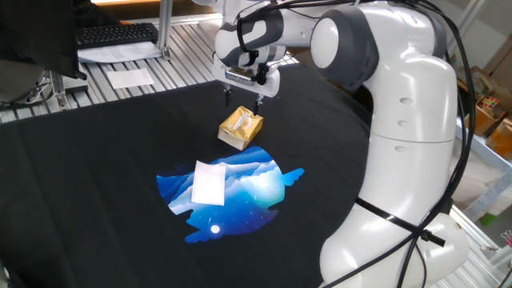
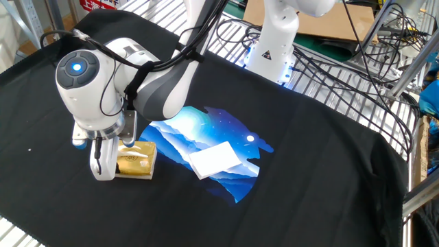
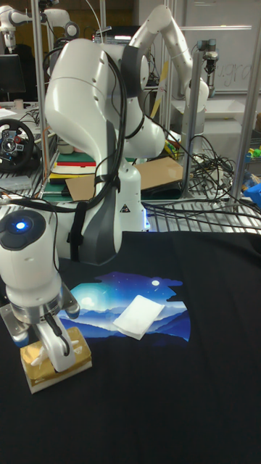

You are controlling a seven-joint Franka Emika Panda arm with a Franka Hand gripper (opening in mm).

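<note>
My gripper (image 1: 242, 102) stands open behind the gold tissue pack in exterior view 1, with its two dark fingers apart and nothing seen between them. That tissue pack (image 1: 241, 128) rests on the black cloth, a bit of white tissue showing at its top. In exterior view 2 the gripper's body hides part of the pack (image 2: 137, 160). A flat white sheet, like a tissue (image 1: 209, 184), lies on the blue mountain-and-moon picture mat (image 1: 260, 186). Exterior view 3 has the hand covering part of the pack (image 3: 64, 373), so the fingertips are hidden there.
Black cloth (image 1: 88, 200) covers the table, bare around the mat and pack. A keyboard (image 1: 117, 34) and a paper (image 1: 130, 78) lie on the slatted surface beyond its edge. Cables (image 2: 343, 96) and a cardboard sheet (image 2: 326, 20) are near the arm's base.
</note>
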